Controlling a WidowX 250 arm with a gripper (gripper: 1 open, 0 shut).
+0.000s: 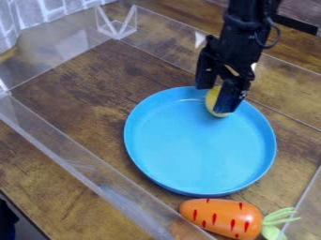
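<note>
A blue plate (198,148) lies on the wooden surface. On its back edge a yellow egg-like object (220,107) is partly hidden behind my black gripper (221,86), which comes down from the top. The gripper is open, with its fingers around or just over the yellow object; contact cannot be made out.
An orange toy carrot (223,217) with a pale green top lies in front of the plate. Clear plastic walls (63,155) run along the left. The wooden surface (88,89) left of the plate is bare.
</note>
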